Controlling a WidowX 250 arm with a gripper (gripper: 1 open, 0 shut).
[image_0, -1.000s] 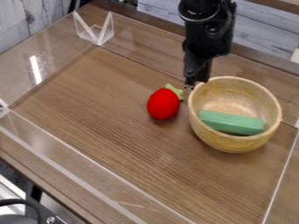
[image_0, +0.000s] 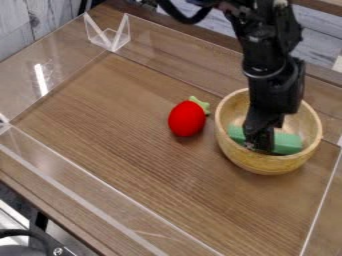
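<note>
The black gripper (image_0: 257, 128) reaches down into the wooden bowl (image_0: 234, 155) at the right, its fingers over and beside a green block (image_0: 285, 144); whether it grips the block cannot be seen clearly. A red, rounded object (image_0: 186, 119) with a green top lies on the table just left of the bowl.
The wooden table (image_0: 107, 140) is mostly clear on the left and front. A clear plastic object (image_0: 104, 30) stands at the back left. A pale ledge runs along the back right.
The gripper has come down and to the right from above the red object's far side into the bowl, now covering part of the green block.
</note>
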